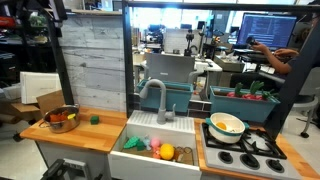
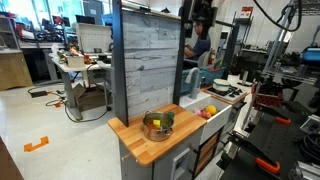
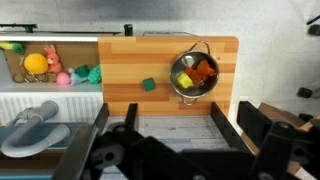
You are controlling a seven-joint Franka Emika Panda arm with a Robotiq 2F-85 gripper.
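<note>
High above the wooden counter [image 3: 122, 66], my gripper stands open, its dark fingers spread wide with nothing between them. In exterior view 1 the gripper [image 1: 40, 17] hangs at the upper left, well clear of the counter. A metal pot [image 3: 205, 91] with looped handles sits on the counter, holding orange and yellow items. Apart from it lies a small green block [image 3: 149, 85]. The same pot [image 2: 151, 134] shows in exterior view 2, near the counter's front end.
Beside the counter is a white sink [image 1: 130, 147] with several toy foods and a grey faucet [image 1: 157, 97]. Farther right, a bowl [image 1: 226, 127] stands on the stove [image 1: 245, 158]. A grey plank wall [image 1: 93, 60] rises behind the counter; a dark post [image 1: 128, 60] borders it.
</note>
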